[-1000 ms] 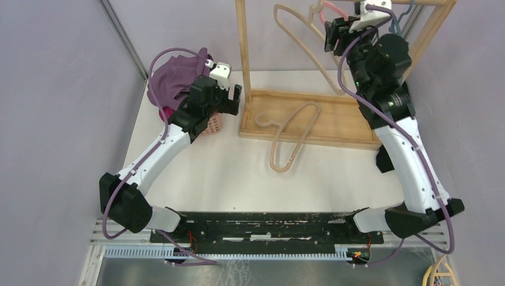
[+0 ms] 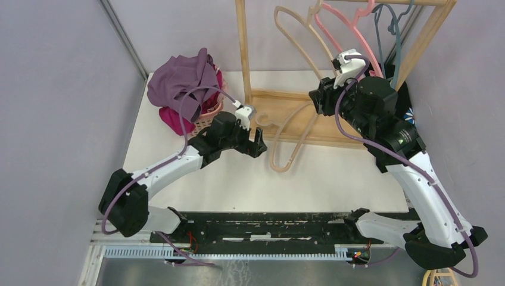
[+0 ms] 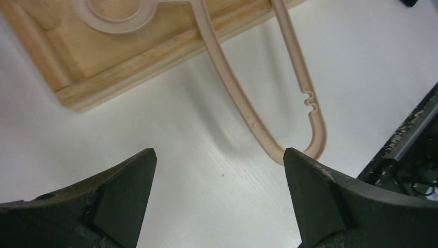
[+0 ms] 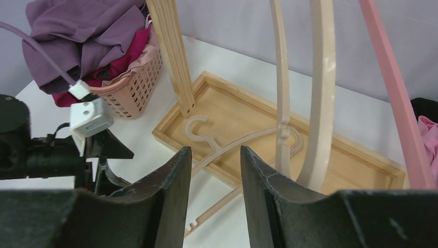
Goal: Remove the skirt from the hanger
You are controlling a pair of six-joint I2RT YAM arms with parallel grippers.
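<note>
A purple skirt (image 2: 180,83) lies heaped in the basket at the left, over dark red cloth. One beige hanger (image 2: 292,140) rests partly on the wooden frame base and partly on the white table, with no cloth on it. Another bare beige hanger (image 2: 298,42) hangs from the rail, large in the right wrist view. My left gripper (image 2: 257,143) is open just left of the lying hanger, nothing between its fingers. My right gripper (image 2: 315,101) stands part open below the hanging hanger; in its wrist view no object is seen held.
The pink basket (image 4: 131,88) stands beside the rack's left post (image 2: 243,47). Pink (image 2: 357,30) and blue-grey hangers (image 2: 396,47) hang at the right of the rack. Dark cloth lies behind my right arm. The table's front middle (image 2: 238,187) is free.
My left gripper has come away from the basket, forward and right towards the lying hanger. The right gripper has lowered from near the rail, and the hanging beige hanger has swung.
</note>
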